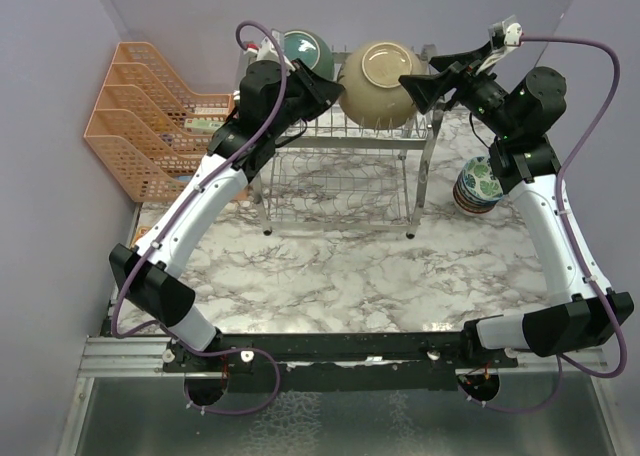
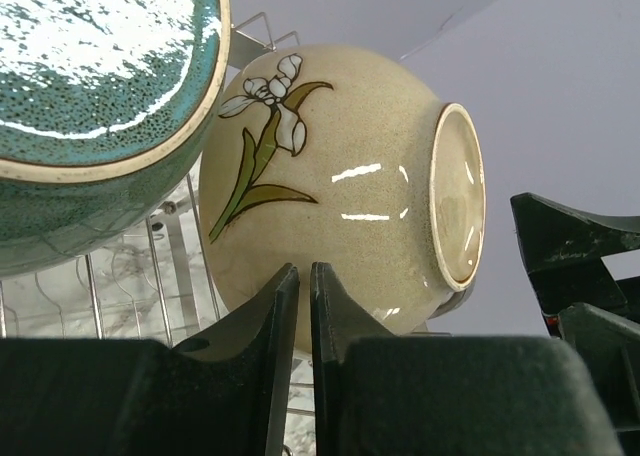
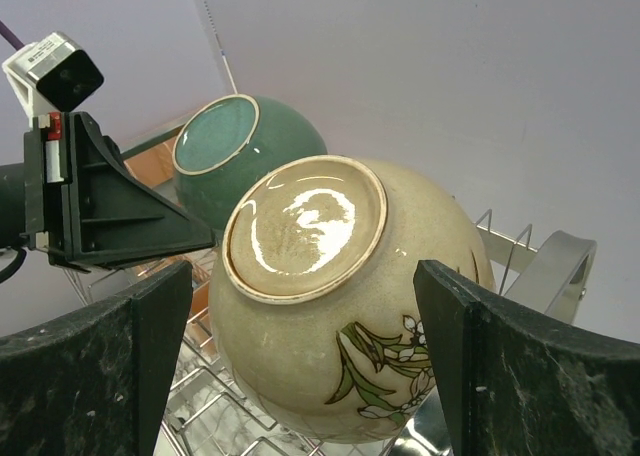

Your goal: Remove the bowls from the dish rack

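On the top tier of the dish rack [image 1: 350,141] a teal bowl [image 1: 305,46] and a larger cream bowl with a painted flower [image 1: 375,86] rest tipped over. My left gripper [image 1: 325,96] is in front of the teal bowl, beside the cream one; in the left wrist view its two fingertips [image 2: 305,276] are close together over the cream bowl, whether touching it is unclear. At the cream bowl's right side stands my right gripper [image 1: 425,86], open, with the bowl between and beyond its fingers in the right wrist view [image 3: 305,306].
A stack of bowls [image 1: 478,186] sits on the marble counter right of the rack. An orange slatted rack [image 1: 130,116] stands at the left. The counter's front is clear; walls bound both sides and the back.
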